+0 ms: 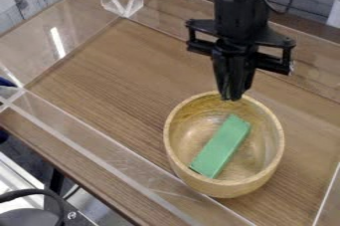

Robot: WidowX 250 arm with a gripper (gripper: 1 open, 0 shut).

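A green rectangular block lies inside a round, light tan bowl at the lower middle right of the table. The black gripper hangs above the back rim of the bowl, pointing down, with nothing visible in it. Whether its fingers are open or shut is hard to make out.
The wooden table is clear to the left of the bowl. Clear plastic strips run along its left edge. A clear plastic V-shaped corner piece shows at the back left. A dark round object with a cable is at the bottom left corner.
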